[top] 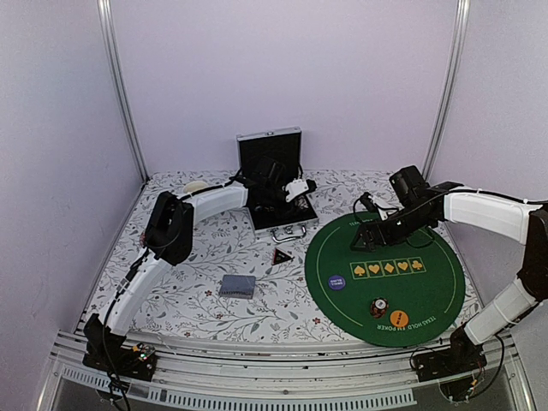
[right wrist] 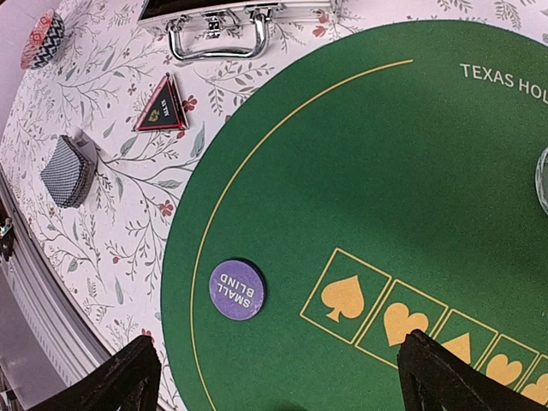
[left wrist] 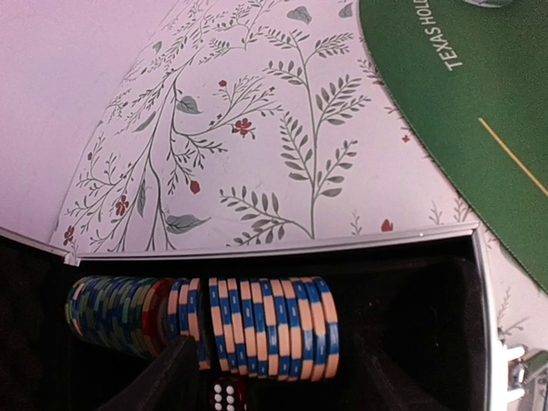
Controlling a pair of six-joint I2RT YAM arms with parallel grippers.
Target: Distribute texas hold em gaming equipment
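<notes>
My left gripper is down in the open silver chip case [top: 270, 150], fingers apart on either side of a row of blue-and-pink chips [left wrist: 270, 325], with mixed chips [left wrist: 116, 312] and a red die [left wrist: 228, 394] beside them. My right gripper hangs open above the green felt mat [right wrist: 385, 171], nothing between its fingers. On the mat lie a purple small blind button [right wrist: 236, 288], an orange button [top: 398, 318] and a small chip stack [top: 378, 306]. A triangular marker [right wrist: 163, 110] and a grey deck-like block [top: 236, 286] lie left of the mat.
The case's handle [right wrist: 218, 51] points toward the front. A pale round object [top: 195, 187] sits at the back left, partly behind my left arm. The table's front left is mostly clear. Walls enclose both sides and the back.
</notes>
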